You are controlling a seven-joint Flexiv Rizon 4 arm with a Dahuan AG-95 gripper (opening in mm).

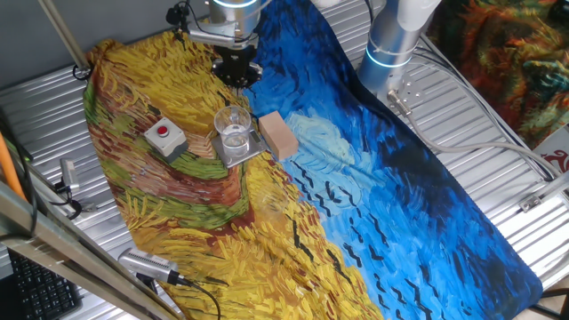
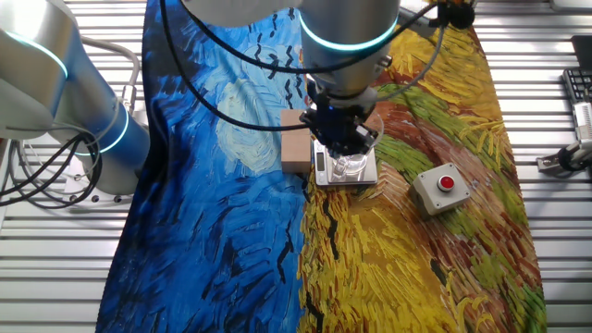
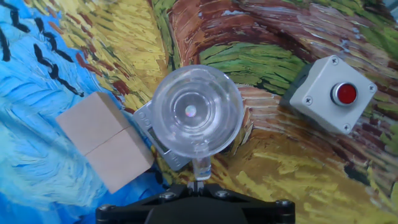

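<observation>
A clear plastic jug (image 3: 198, 112) with a handle (image 3: 202, 167) stands upright on a small grey scale (image 3: 163, 140) in the wrist view. My gripper shows at the bottom edge, its fingertips together just short of the handle's end, with nothing visible between them. In exterior view 1, the gripper (image 1: 238, 84) hangs above and behind the jug (image 1: 233, 132), apart from it. From exterior view 2, the arm partly covers the jug (image 2: 351, 165) and the scale (image 2: 363, 178).
Two wooden blocks (image 3: 106, 142) lie together beside the scale. On the other side sits a grey box with a red button (image 3: 344, 94). A painted cloth (image 1: 391, 204) covers the table; its blue side is mostly clear. A camera (image 1: 149, 265) stands near the front left.
</observation>
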